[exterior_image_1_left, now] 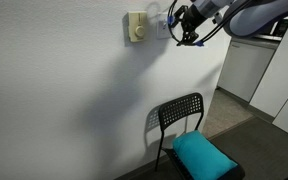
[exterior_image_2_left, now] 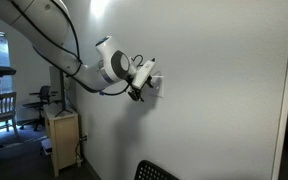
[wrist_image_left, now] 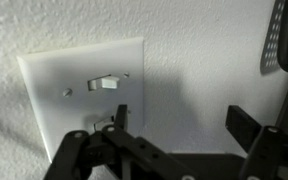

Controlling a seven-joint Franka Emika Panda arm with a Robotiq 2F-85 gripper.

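A white switch plate (wrist_image_left: pixel 82 92) is fixed to the wall, seen close up in the wrist view. Its upper toggle switch (wrist_image_left: pixel 109 82) shows fully, while a second one below is partly hidden behind my gripper's left finger. My gripper stands open, with bare wall visible between its two fingers. The left finger (wrist_image_left: pixel 121 117) overlaps the plate's lower right edge; whether it touches cannot be told. From the side, the gripper (exterior_image_2_left: pixel 144 82) is close to the wall at the plate.
Left of the plate hangs a yellowish wall device (exterior_image_1_left: pixel 137 27). Below stands a black chair (exterior_image_1_left: pixel 181 108) with a teal cushion (exterior_image_1_left: pixel 202 156) on its seat. A white cabinet (exterior_image_1_left: pixel 246 68) is at the right. The wall left of the chair is bare.
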